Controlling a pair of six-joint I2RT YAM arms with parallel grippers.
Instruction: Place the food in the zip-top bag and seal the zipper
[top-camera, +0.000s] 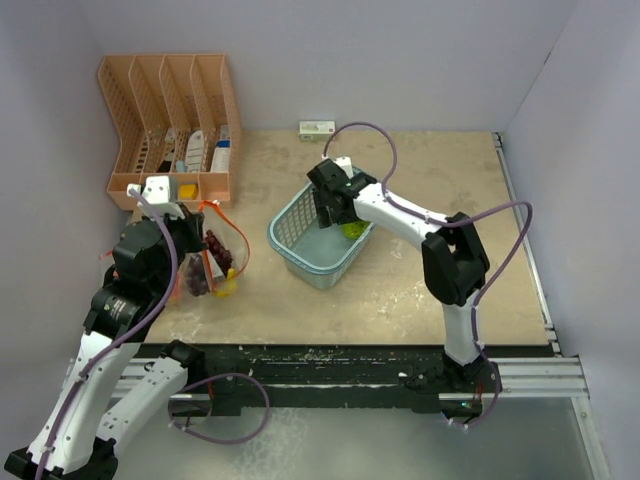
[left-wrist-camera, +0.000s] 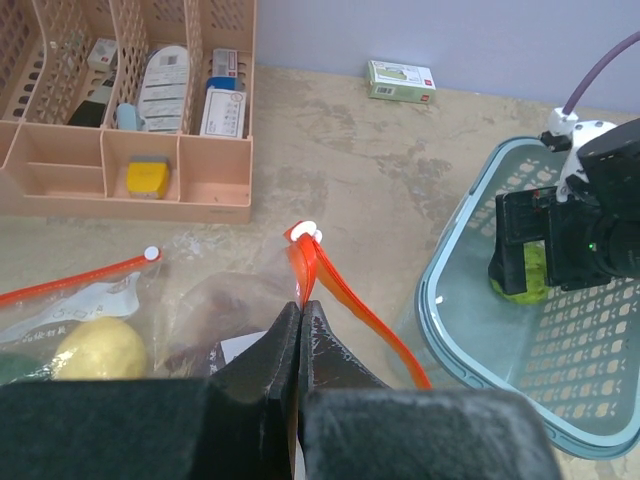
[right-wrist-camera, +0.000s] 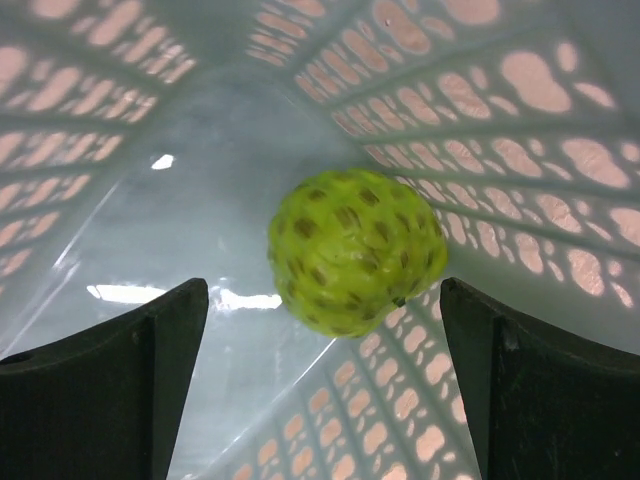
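Note:
A green bumpy fruit (right-wrist-camera: 355, 250) lies in the blue-green basket (top-camera: 300, 265), against its perforated side. My right gripper is down inside the basket, open, its fingers either side of and just short of the fruit. My left gripper is shut at the orange zipper edge (left-wrist-camera: 360, 310) of the clear bag (left-wrist-camera: 220, 300); the zipper strip runs into its fingertips. In the top view the bag holds dark grapes (top-camera: 218, 250) and something yellow (top-camera: 225, 285); in the left wrist view a yellow round item (left-wrist-camera: 100, 350) shows through plastic at the left.
A pink compartment organiser (top-camera: 165, 100) with small packages stands at the back left, a small box (top-camera: 316, 130) at the back. The tabletop (top-camera: 450, 290) right of the basket is clear.

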